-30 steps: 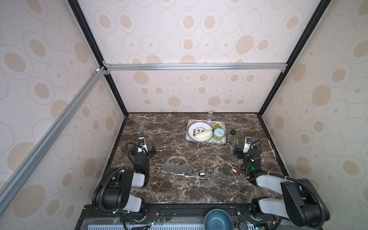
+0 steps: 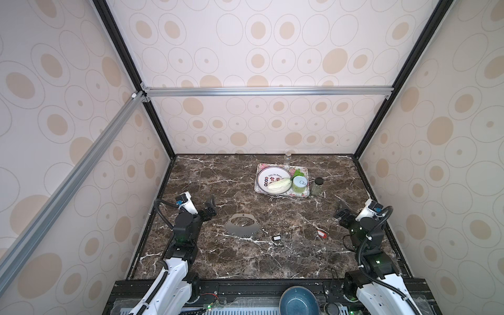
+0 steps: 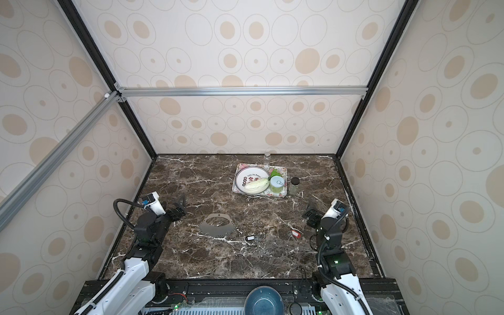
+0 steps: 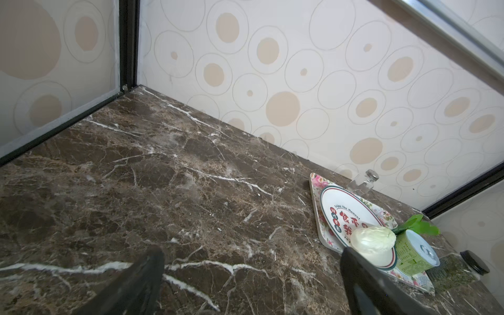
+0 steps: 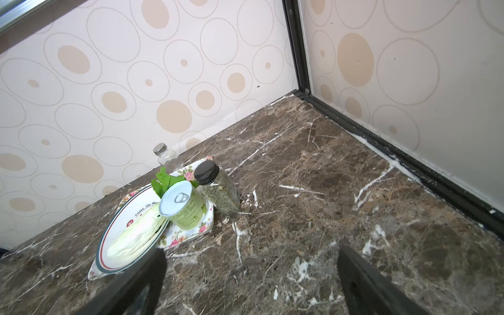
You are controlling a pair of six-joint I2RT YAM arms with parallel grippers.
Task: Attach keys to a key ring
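Note:
My left gripper (image 2: pixel 210 204) hangs over the left part of the marble table, its fingers open and empty. In the left wrist view, its dark blurred fingers (image 4: pixel 137 281) stand wide apart with only tabletop between. Over the right side is my right gripper (image 2: pixel 342 211), also open; the right wrist view shows its fingers (image 5: pixel 140 281) far apart and empty. On the table between the arms lie a small black-and-white item (image 2: pixel 276 238) and a small red-and-white item (image 2: pixel 321 234). Both are too small to identify as keys or a key ring.
A flat grey cut-out piece (image 2: pixel 242 231) lies left of centre. At the back, a floral tray (image 3: pixel 237 184) holds a plate, a pale cabbage (image 3: pixel 257 185) and a green can (image 3: pixel 276 183). A black-lidded jar (image 5: pixel 224 194) stands beside it. The front centre is mostly clear.
Both arms have moved up and toward the front. The left gripper has turned and shifted slightly; the right gripper has swung rightward and lower in the view. The table items have not moved.

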